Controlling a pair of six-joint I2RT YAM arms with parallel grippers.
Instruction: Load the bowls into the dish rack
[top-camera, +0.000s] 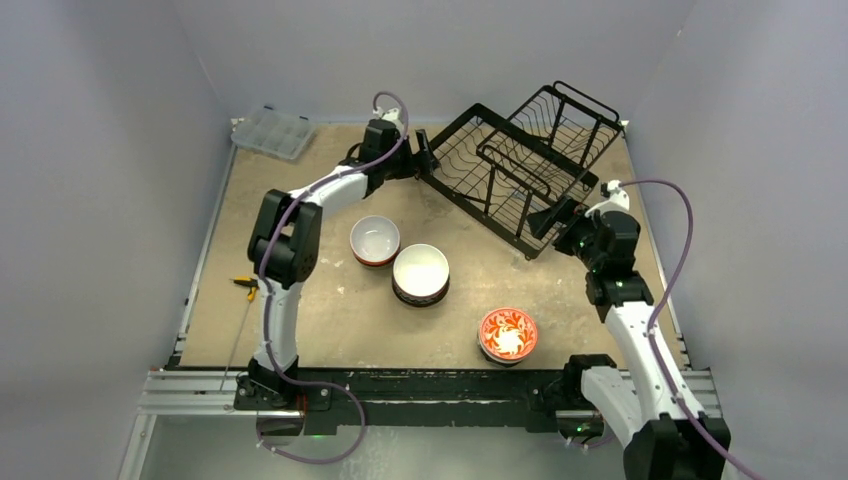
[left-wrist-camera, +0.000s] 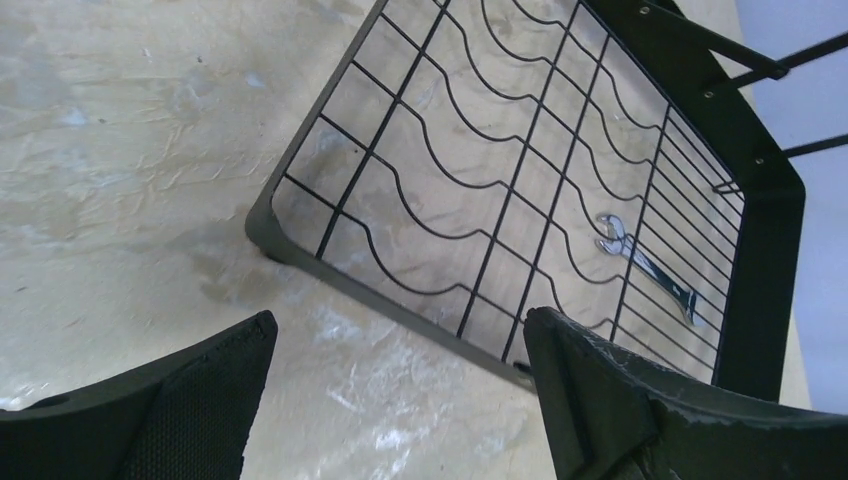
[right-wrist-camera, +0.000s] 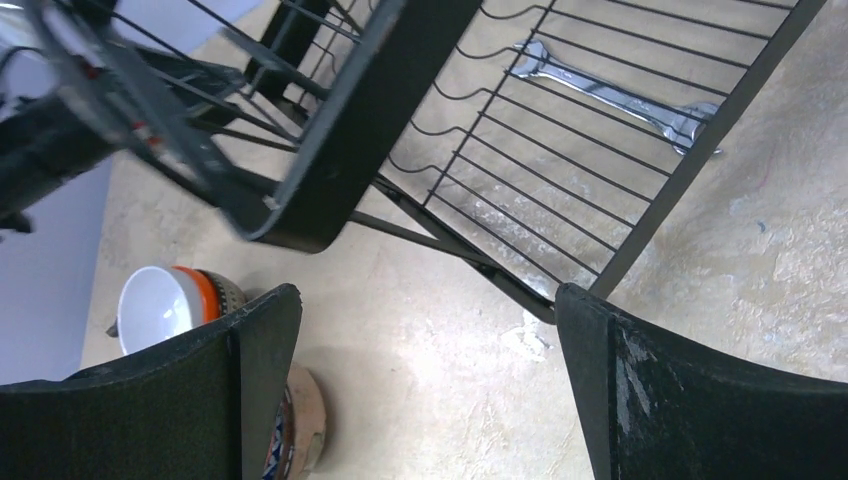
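The black wire dish rack (top-camera: 465, 195) stands at the back right and holds no bowls. Two stacks of bowls are near the middle: one topped by a light grey bowl (top-camera: 375, 238), the other by a cream bowl (top-camera: 421, 269). At the front, a stack has an orange-and-white patterned bowl (top-camera: 508, 334) on top. At the rack's left corner my left gripper (top-camera: 427, 152) is open; in its wrist view, the rack's corner (left-wrist-camera: 268, 228) lies beyond the spread fingers. By the rack's right front corner my right gripper (top-camera: 548, 222) stands open and empty. The right wrist view shows some bowls (right-wrist-camera: 160, 308) at lower left.
A wrench (left-wrist-camera: 648, 268) lies beneath the rack's wires. A clear plastic box (top-camera: 273, 132) sits at the back left, and a yellow-handled tool (top-camera: 248, 287) lies at the left edge. Free table extends between the bowls and the rack.
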